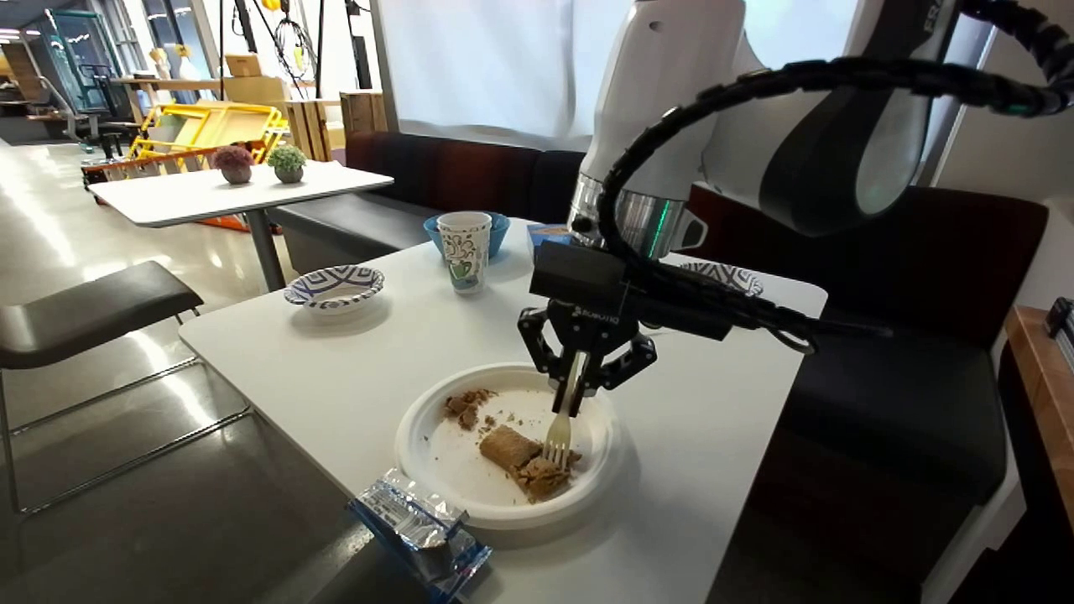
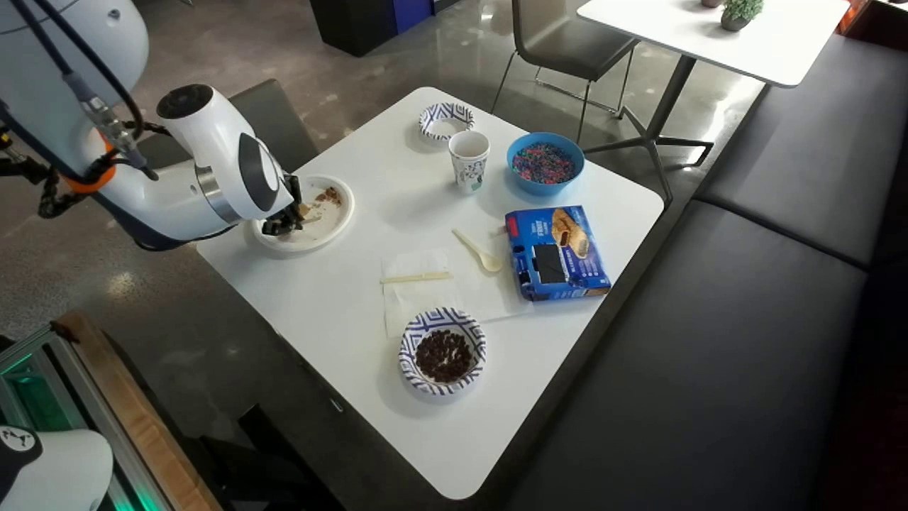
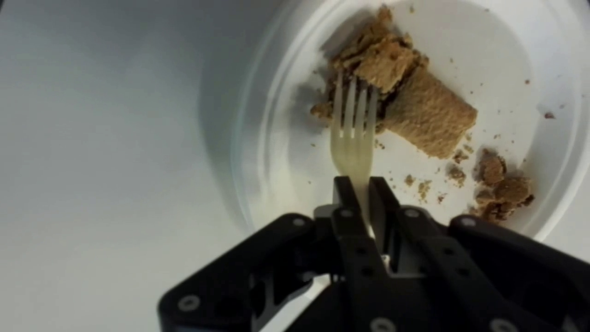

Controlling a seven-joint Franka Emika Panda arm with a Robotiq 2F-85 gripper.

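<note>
My gripper is shut on a pale plastic fork, tines down. In the wrist view the tine tips meet the crumbled end of a brown bar; how deep they go is hidden. The bar lies on a white plate, with a heap of broken pieces on the plate's other side. Exterior view 1 has the gripper above the plate, the fork slanting down to the bar. A blue and silver wrapper lies against the plate's near side, partly past the table edge.
Farther back are a patterned cup, a blue bowl of colored bits, a blue box, a spoon, a light utensil, a bowl of dark pieces and another patterned bowl.
</note>
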